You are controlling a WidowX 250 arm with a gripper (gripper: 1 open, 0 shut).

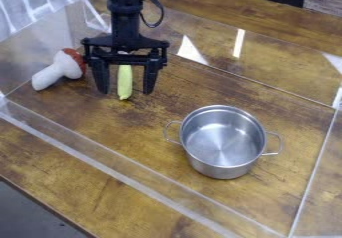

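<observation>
My black gripper point(126, 82) is open, its two fingers straddling a slender pale-green object point(124, 81) that lies on the wooden table. A white object with a red part point(59, 69) lies to the left of the gripper. At the right stands a steel pot point(221, 142) with two side handles, empty.
The wooden table point(120, 172) is clear at the front and in the middle between the gripper and the pot. Clear panel edges run along the front left and the right, and white rails show at the back left.
</observation>
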